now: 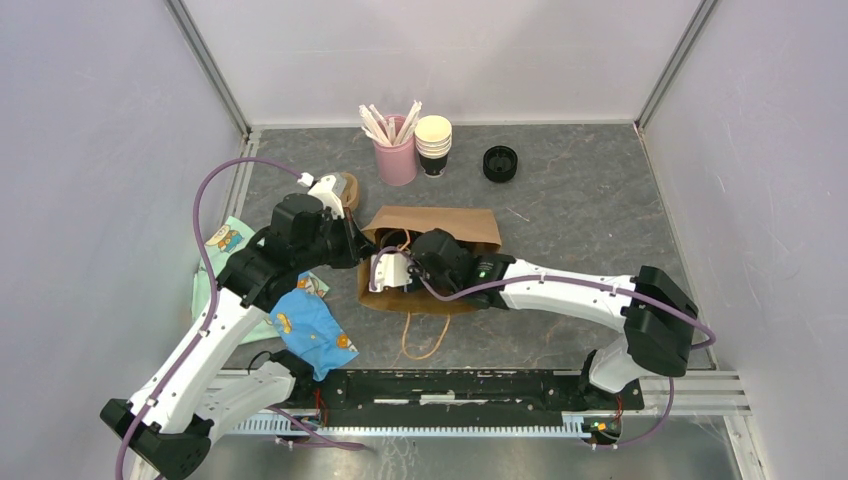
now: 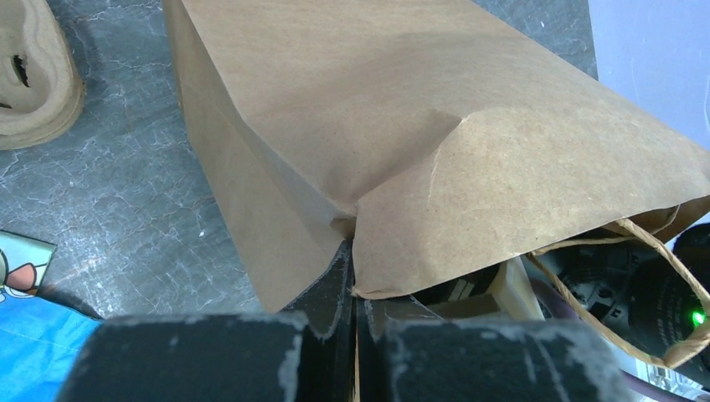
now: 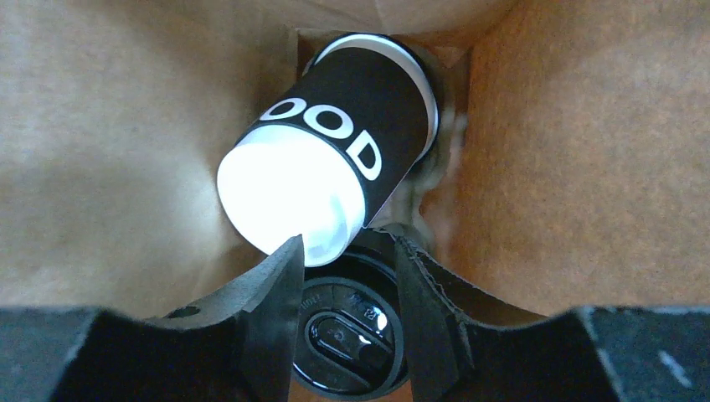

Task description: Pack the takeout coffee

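Observation:
The brown paper bag (image 1: 440, 220) lies open at the table's middle. My left gripper is shut at the bag's top edge (image 2: 435, 209), pinching its paper. My right gripper is down inside the bag, open, its fingertips either side of a black lid (image 3: 343, 335). Beyond them a black cup with white lettering and a white end (image 3: 285, 193) lies tilted on its side in the bag.
A pink straw holder (image 1: 395, 160), stacked cups (image 1: 433, 135) and a loose black lid (image 1: 500, 163) stand behind. A carton holder (image 2: 33, 92) and blue cloths (image 1: 310, 330) are on the left. The back right is clear.

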